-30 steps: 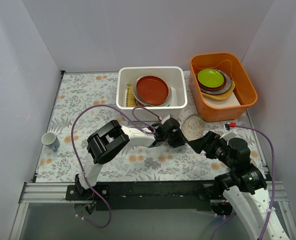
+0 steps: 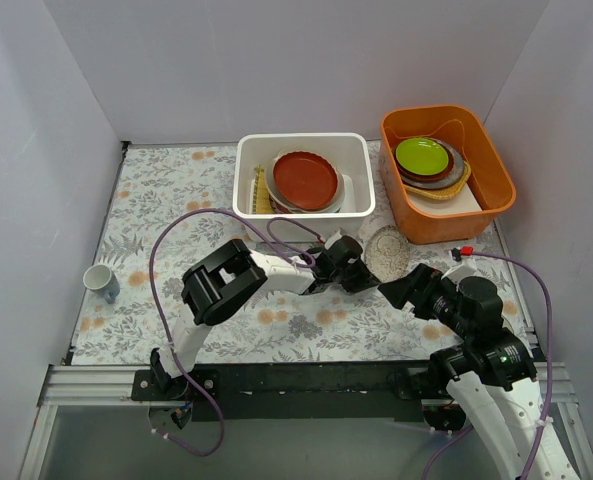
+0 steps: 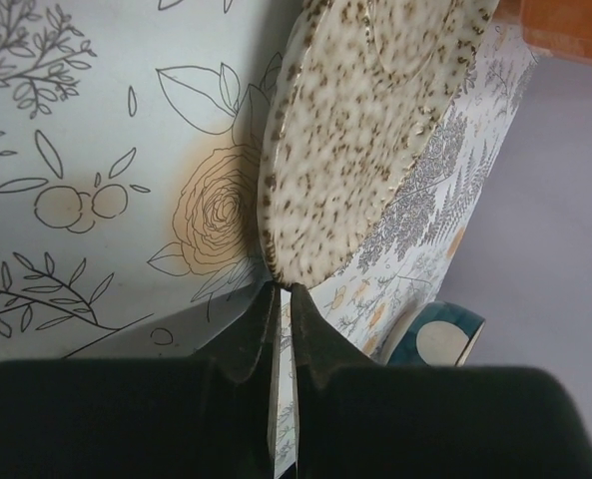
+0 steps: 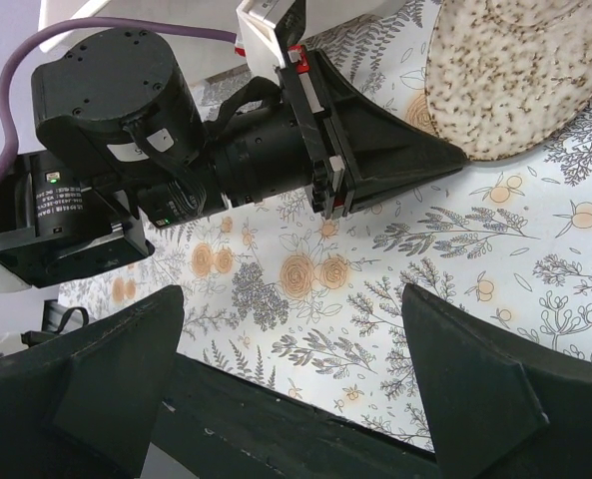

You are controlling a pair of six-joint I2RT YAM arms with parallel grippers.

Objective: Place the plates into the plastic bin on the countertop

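Observation:
A speckled cream plate (image 2: pixel 387 254) lies on the floral countertop, in front of the gap between the white bin (image 2: pixel 354 216) and the orange bin (image 2: pixel 408 222). My left gripper is shut, its tips right at the plate's near rim; whether any rim is pinched between them cannot be made out. Seen from my right wrist, the left fingertips (image 4: pixel 453 157) meet the edge of the speckled plate (image 4: pixel 520 85). Just right of them, my right gripper stands open, only countertop showing between its fingers.
A red-brown plate (image 2: pixel 305 181) and other dishes sit in the white bin. The orange bin holds a green plate (image 2: pixel 422 156) on several others. A pale mug (image 2: pixel 102 282) stands far left. Countertop is otherwise free at left and front. Purple cables loop over both arms.
The left arm's forearm has shifted slightly right, its fingertips edging right at the plate's rim. My right arm and the plate look almost unmoved.

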